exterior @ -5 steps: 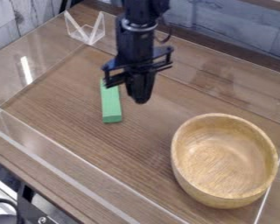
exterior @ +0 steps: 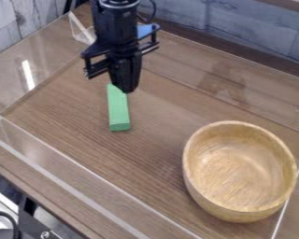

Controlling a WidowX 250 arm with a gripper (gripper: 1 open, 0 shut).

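Observation:
The black gripper [exterior: 126, 78] hangs in the upper middle of the camera view, just above the far end of a green bar [exterior: 119, 110] lying on the wooden table [exterior: 78, 149]. The gripper looks shut, with nothing visible between its fingers.
A large round wooden bowl [exterior: 235, 171] sits at the lower right. Something blue stands behind the arm at the top, partly hidden. The table is clear left of and below the green bar. Walls edge the table at the back.
The gripper has moved left from the centre to above the green bar's far end. The bar and bowl look unmoved.

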